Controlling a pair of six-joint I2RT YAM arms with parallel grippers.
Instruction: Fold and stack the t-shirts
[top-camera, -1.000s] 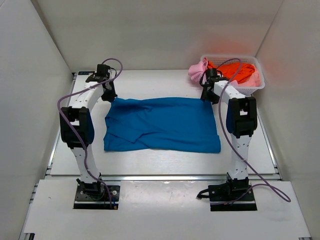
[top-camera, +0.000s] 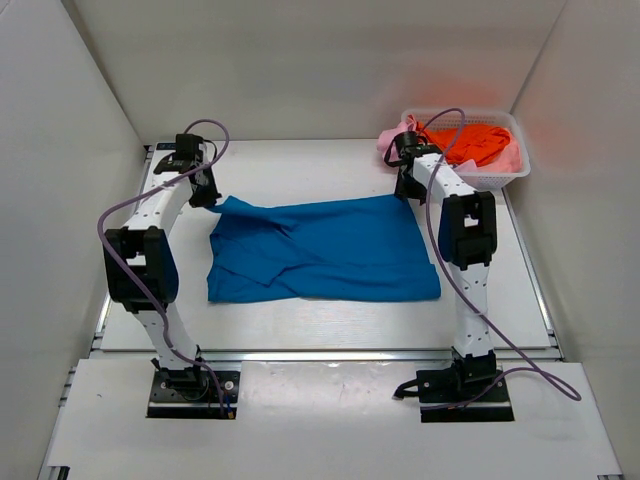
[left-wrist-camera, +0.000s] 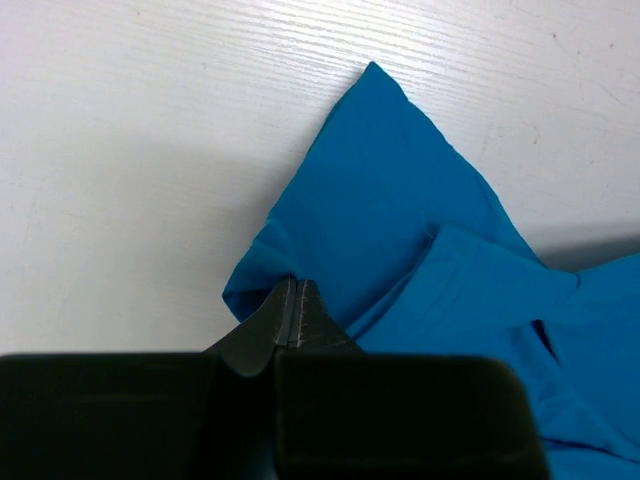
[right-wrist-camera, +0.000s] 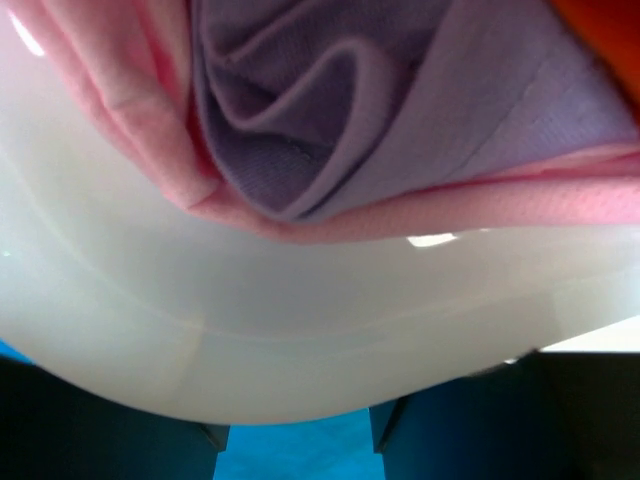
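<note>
A blue T-shirt (top-camera: 325, 250) lies spread on the white table. My left gripper (top-camera: 210, 203) is shut on a folded corner at the shirt's upper-left end; the left wrist view shows its fingertips (left-wrist-camera: 295, 300) on that blue fabric (left-wrist-camera: 390, 190). My right gripper (top-camera: 400, 194) is at the shirt's upper-right corner, beside the basket; in the right wrist view its fingers stand apart with blue cloth visible below and between them, the tips partly hidden by the basket's wall.
A white basket (top-camera: 519, 160) of orange (top-camera: 480, 142), pink (right-wrist-camera: 130, 100) and purple (right-wrist-camera: 300, 130) cloths stands at the back right. Bare table lies in front of and behind the blue shirt.
Both grippers have moved slightly left, the shirt's upper corners shifting with them. The shirt's front edge has stayed in place.
</note>
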